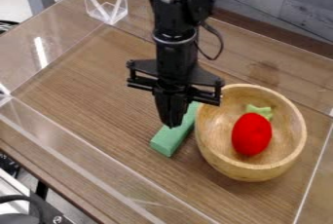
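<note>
My black gripper (173, 99) points down just above a green eraser-like block (170, 140), which lies on the wooden table and partly runs behind the gripper. The gripper appears shut, with nothing seen between its fingers. To the right, a wooden bowl (279, 160) holds a red tomato-like object (251, 133) with a green top.
A clear plastic item (107, 4) stands at the back left. The left of the table (72, 101) is otherwise bare. The bowl takes up the right side, close beside the green block.
</note>
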